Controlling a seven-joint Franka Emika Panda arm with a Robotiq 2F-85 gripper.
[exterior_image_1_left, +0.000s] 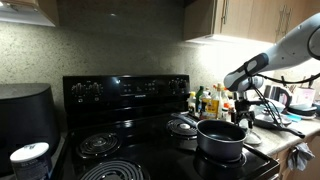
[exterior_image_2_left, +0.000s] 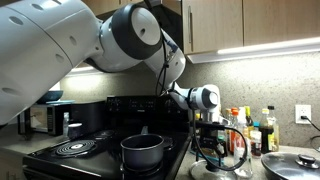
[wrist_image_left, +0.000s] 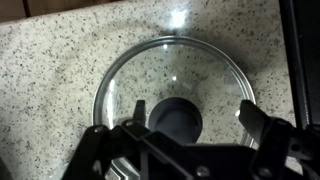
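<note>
A round glass lid with a metal rim and a black knob lies on the speckled counter in the wrist view. My gripper is open above it, one finger on each side of the knob in this view, with the knob nearer the left finger. Nothing is visibly held. Exterior view 2 has the gripper low over the counter, right of the stove. A dark pot stands on a front burner, its top uncovered.
Several bottles stand behind the gripper along the wall. A covered pan is on the counter to the right. The black stove fills the middle, and its left burners are bare.
</note>
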